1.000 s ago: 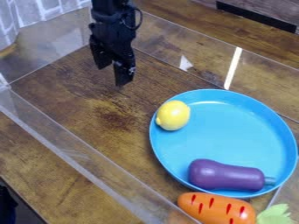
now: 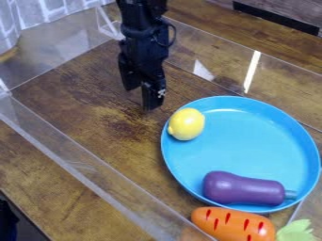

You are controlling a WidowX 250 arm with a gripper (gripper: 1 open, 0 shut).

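My black gripper [image 2: 143, 87] hangs over the bare dark wooden board at the upper middle, fingers pointing down and open, nothing seen between them. It is up and left of a blue plate [image 2: 239, 160], apart from it. On the plate, a yellow lemon [image 2: 186, 123] lies at the upper left and a purple eggplant [image 2: 244, 187] near the lower edge.
An orange toy carrot [image 2: 232, 222] with a green top lies below the plate at the bottom edge. Clear plastic walls edge the wooden board [image 2: 75, 113]; its left and middle are free.
My gripper has moved a little right and down, toward the viewer. The lemon, eggplant, plate and carrot are unchanged.
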